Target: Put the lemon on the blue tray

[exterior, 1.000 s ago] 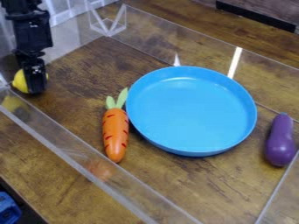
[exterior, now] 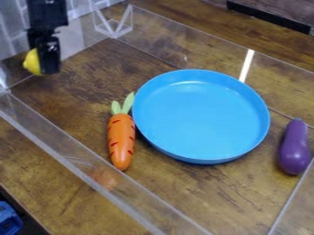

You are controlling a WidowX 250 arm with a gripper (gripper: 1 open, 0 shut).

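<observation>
The yellow lemon (exterior: 32,62) is up off the table near the left edge of the view. My black gripper (exterior: 42,61) is shut on it, and the fingers cover part of its right side. Well to the right of both lies the round blue tray (exterior: 201,117), empty and flat on the wooden table.
An orange toy carrot (exterior: 121,140) lies just left of the tray, its green top near the rim. A purple eggplant (exterior: 295,147) is at the far right. Clear walls (exterior: 92,170) border the table, whose wood between gripper and tray is bare.
My gripper has risen and shifted a little to the right, and the lemon has come up with it from the corner. Carrot, tray and eggplant have stayed in place.
</observation>
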